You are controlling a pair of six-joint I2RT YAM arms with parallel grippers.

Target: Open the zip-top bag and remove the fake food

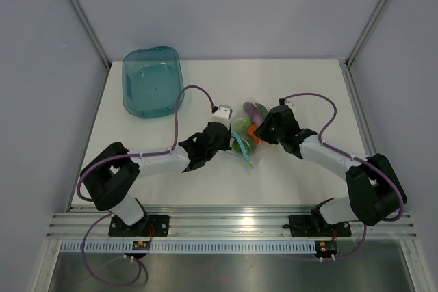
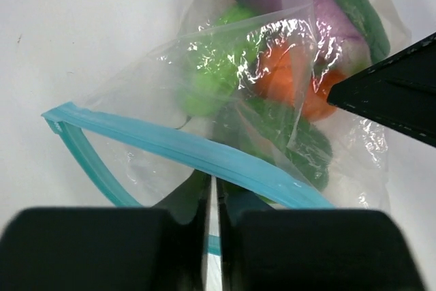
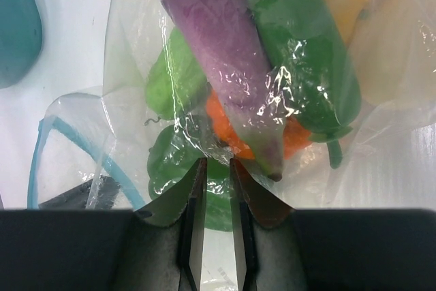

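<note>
In the top view the clear zip bag (image 1: 260, 158) lies mid-table between my two grippers. Its mouth gapes on the left, with the two light-blue zip strips (image 2: 170, 144) apart. Inside are an eggplant (image 3: 218, 49), a green pepper (image 3: 306, 52), an orange piece (image 2: 277, 76), a light-green piece (image 2: 208, 90) and a dark-green one (image 3: 180, 161). My left gripper is at the mouth, fingers nearly together over the lower strip; any grip there is unclear. The right gripper sits over the food, a narrow gap between its fingers; whether film is caught is hidden.
A teal bin (image 1: 152, 81), apparently empty, stands at the back left of the white table. Yellow and pale pieces (image 3: 395, 52) are also in the bag. The front and right of the table (image 1: 301, 186) are clear.
</note>
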